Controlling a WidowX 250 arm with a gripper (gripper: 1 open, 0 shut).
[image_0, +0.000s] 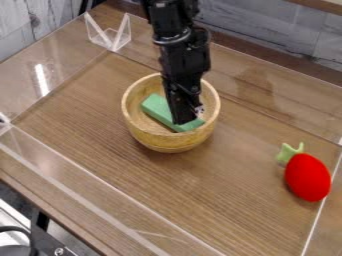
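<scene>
A wooden bowl (140, 134) sits near the middle of the table with a green rectangular block (168, 116) lying in it. My black gripper (187, 108) reaches down from the top and hangs at the bowl's back right part, just over the block, partly hiding it. It appears shut, with nothing visible held between its fingers; whether it touches the block I cannot tell.
A red tomato-like object (306, 178) with a green top lies at the right. A clear plastic item (110, 34) stands at the back left. The table's front and left are free. A black cable shows at the lower left corner.
</scene>
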